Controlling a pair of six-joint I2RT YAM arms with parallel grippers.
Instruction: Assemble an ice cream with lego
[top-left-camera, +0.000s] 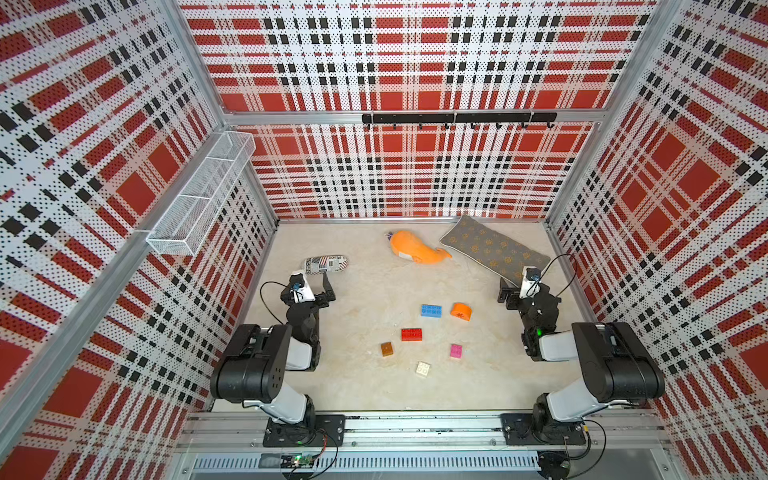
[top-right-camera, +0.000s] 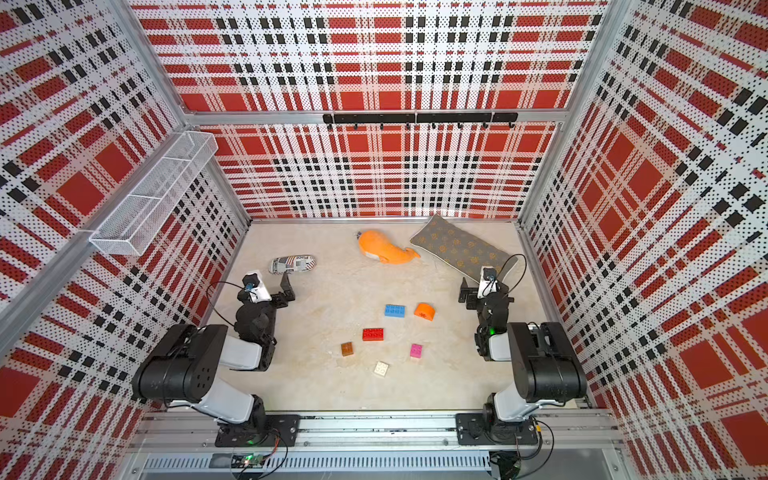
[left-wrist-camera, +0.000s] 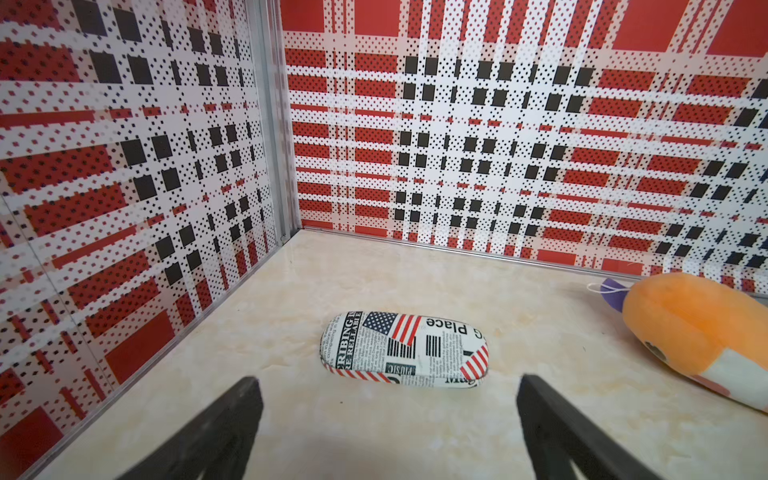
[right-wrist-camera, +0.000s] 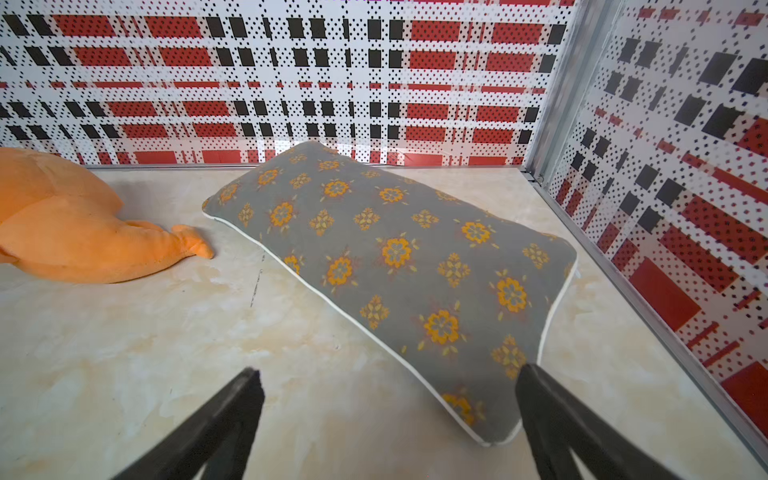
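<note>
Six lego pieces lie apart on the middle of the tabletop: blue (top-left-camera: 431, 310), orange curved (top-left-camera: 461, 311), red (top-left-camera: 411, 334), brown (top-left-camera: 387, 349), pink (top-left-camera: 456, 350) and cream (top-left-camera: 422, 368). Both wrist views show none of them. My left gripper hangs open and empty at the left, in front of a newspaper-print pouch. My right gripper is likewise open and empty at the right, facing the grey flowered cushion.
The pouch (left-wrist-camera: 404, 349), an orange plush toy (top-left-camera: 412, 246) and the cushion (right-wrist-camera: 384, 264) lie along the back. A wire basket (top-left-camera: 200, 192) is mounted on the left wall. The front middle around the bricks is otherwise clear.
</note>
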